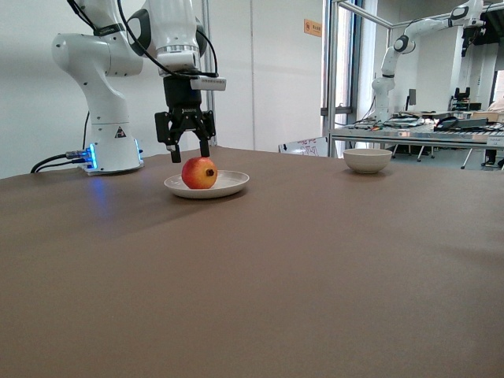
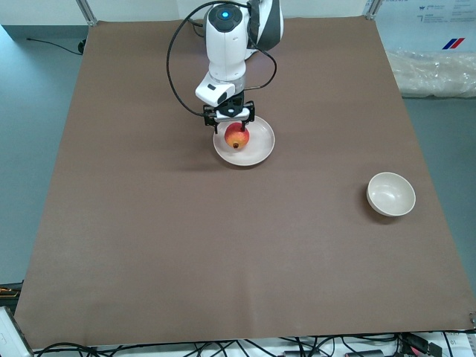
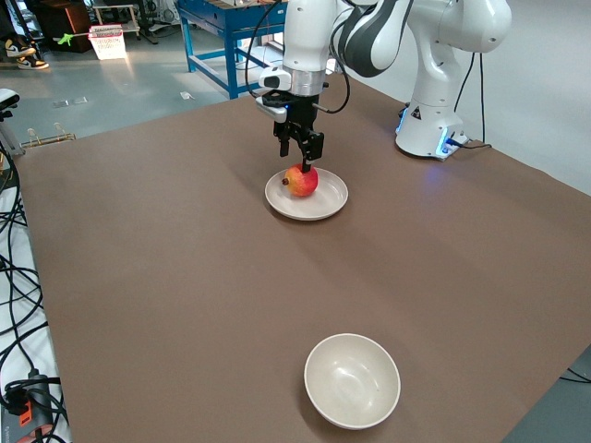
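Observation:
A red-yellow fruit [image 2: 236,136] rests on a white plate [image 2: 260,149]; it also shows in the top view [image 1: 199,174] and right view [image 3: 301,182]. My gripper [image 1: 190,151] hangs just above the fruit, fingers pointing down and spread apart, open, with nothing seen held between them. In the left view the gripper partly covers the back of the plate.
An empty white bowl [image 2: 390,195] stands apart at the right in the left view, near the front in the right view [image 3: 352,381]. The brown table [image 2: 223,245] is otherwise clear. Cables lie along its edge.

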